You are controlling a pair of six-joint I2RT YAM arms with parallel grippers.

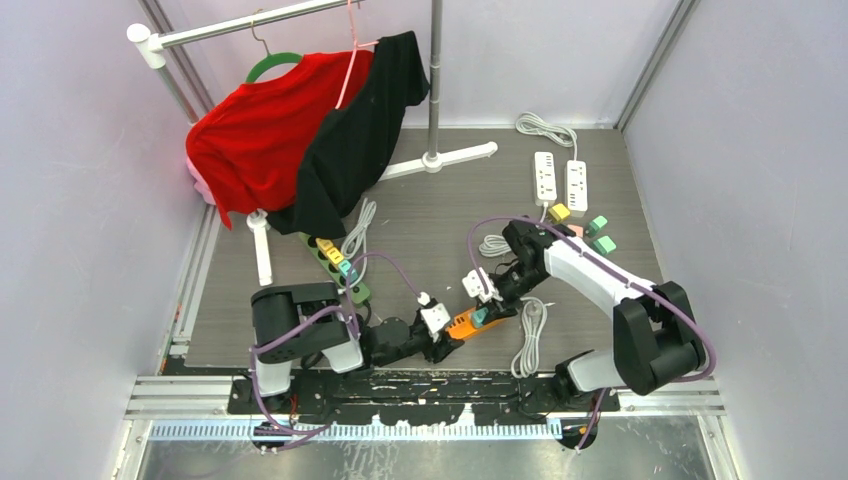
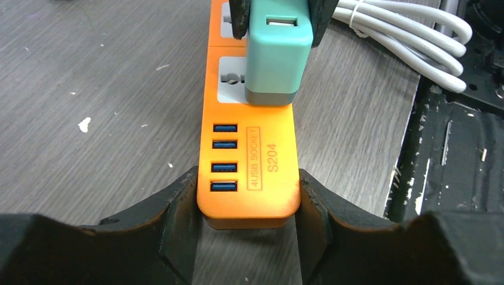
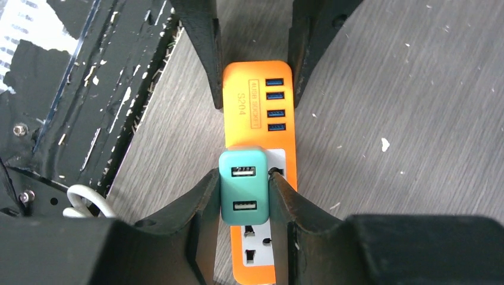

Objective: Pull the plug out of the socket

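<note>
An orange power strip (image 2: 261, 148) with four USB ports lies at the front of the table, between both arms. My left gripper is shut on its USB end. A teal plug (image 3: 243, 187) with two USB slots sits over the strip's socket area, and my right gripper is shut on it. In the left wrist view the plug's dark base appears against the strip's face; whether it is fully seated I cannot tell.
A coiled white cable (image 1: 530, 340) lies just right of the strip. White strips (image 1: 545, 175), small blocks (image 1: 603, 244) and a green strip (image 1: 357, 292) lie farther back. A clothes rack with shirts (image 1: 265, 130) stands back left.
</note>
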